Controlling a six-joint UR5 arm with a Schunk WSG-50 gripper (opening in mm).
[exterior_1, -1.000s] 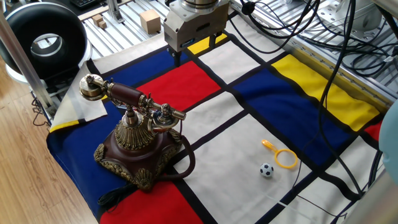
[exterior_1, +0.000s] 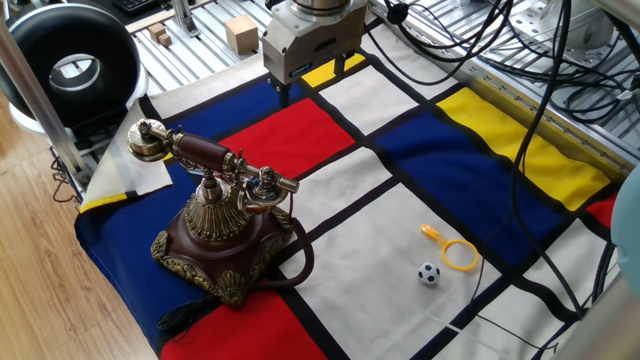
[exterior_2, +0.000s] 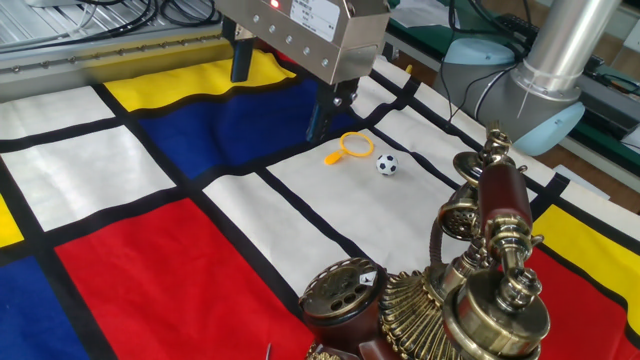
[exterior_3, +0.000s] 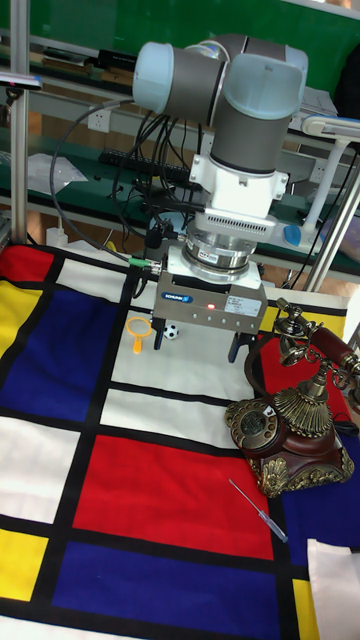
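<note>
High over the cloth, my gripper (exterior_3: 196, 353) is open, its two dark fingers (exterior_2: 320, 115) wide apart with nothing between them. An antique-style telephone (exterior_1: 215, 225), brown with brass trim, stands upright on the cloth with its handset in the cradle. A small black-and-white football (exterior_1: 428, 273) lies on a white panel. Beside it rests a yellow ring with a handle (exterior_1: 460, 254), like a toy magnifying glass. In exterior view 3 a screwdriver (exterior_3: 261, 512) lies on the red panel, near the telephone's base; in exterior view 1 the telephone seems to hide it.
A cloth (exterior_2: 180, 280) with red, blue, yellow and white panels covers the table, much of it bare. Black cables (exterior_1: 520, 170) hang at the right in exterior view 1. A wooden block (exterior_1: 241, 34) sits on the slatted surface behind.
</note>
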